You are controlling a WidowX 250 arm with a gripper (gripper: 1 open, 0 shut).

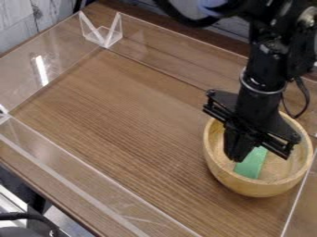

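A round wooden bowl (258,185) sits at the right side of the table, with a green object (250,163) lying inside it. My black gripper (246,139) hangs over the bowl, its fingertips low near the rim and above the green object, partly hiding it and the bowl's back. The gap between the gripper's fingers looks narrow; whether anything is between the fingertips cannot be made out.
The wooden table (99,120) is clear through the middle and left. A clear wire-like holder (102,30) stands at the back left. Dark cables show at the lower left corner, and the table's edge runs along the back.
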